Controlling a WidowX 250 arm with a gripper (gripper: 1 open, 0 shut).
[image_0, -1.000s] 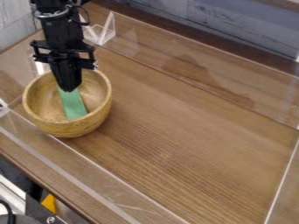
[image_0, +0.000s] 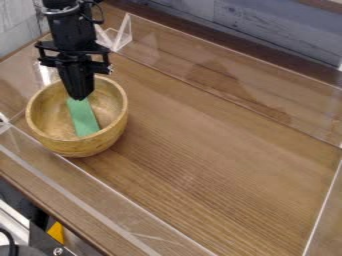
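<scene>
The black gripper (image_0: 70, 72) hangs at the upper left, its fingertips just over the back half of a tan bowl (image_0: 104, 140). A green object (image_0: 83, 118) lies in the bowl, reaching up under the gripper. Whether the fingers are open or shut on anything is hard to tell at this size.
A clear plastic piece (image_0: 115, 32) stands behind the arm on the left. The wooden table (image_0: 227, 150) is bare across the middle and right. The table's left edge runs beside the bowl, with dark items and some yellow below it at the lower left.
The gripper and arm have shifted slightly up. The bowl and the green object look about the same.
</scene>
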